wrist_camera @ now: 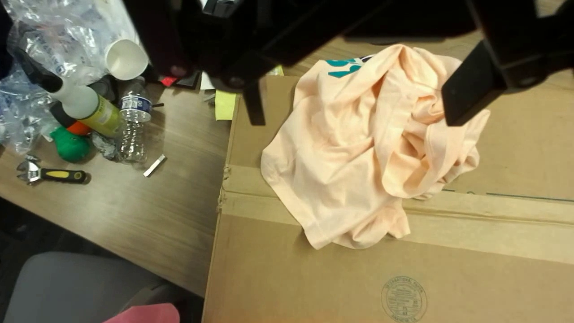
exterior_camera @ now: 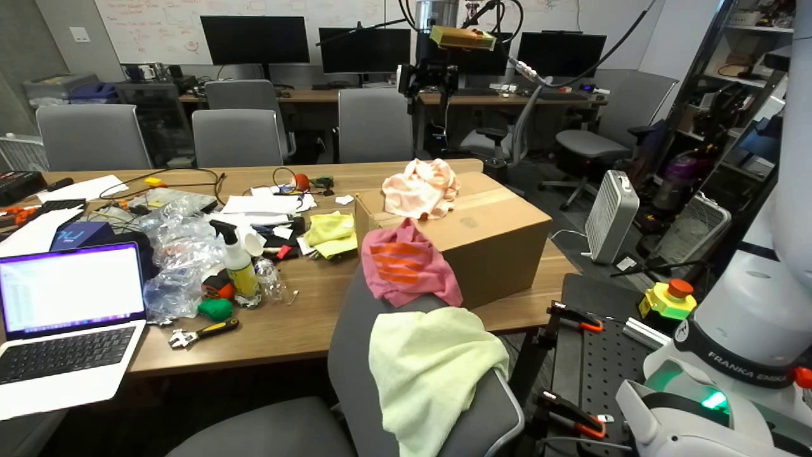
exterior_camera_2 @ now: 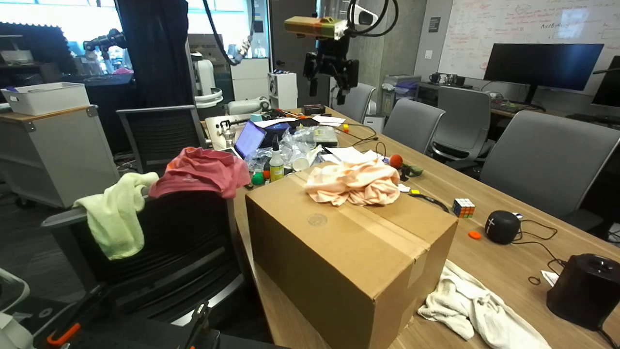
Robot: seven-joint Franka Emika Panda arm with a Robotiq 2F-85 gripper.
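A crumpled peach cloth (wrist_camera: 344,150) with a teal print lies on top of the cardboard box (wrist_camera: 301,280). Above it, my gripper is open, its two dark fingers wide apart and nothing between them. In exterior view 1 the gripper (exterior_camera: 432,106) hangs well over the peach cloth (exterior_camera: 420,189). Exterior view 2 also has the gripper (exterior_camera_2: 330,90) high up, clear of the peach cloth (exterior_camera_2: 352,183). A pink cloth (exterior_camera: 407,266) and a pale yellow-green towel (exterior_camera: 434,373) drape over the chair back beside the box.
Left of the box, the table carries a spray bottle (exterior_camera: 240,266), plastic wrap (exterior_camera: 183,259), a wrench (exterior_camera: 202,334), a yellow cloth (exterior_camera: 331,233) and a laptop (exterior_camera: 72,312). A white cloth (exterior_camera_2: 479,305) and a black speaker (exterior_camera_2: 503,227) are beside the box. The box top's near part is bare.
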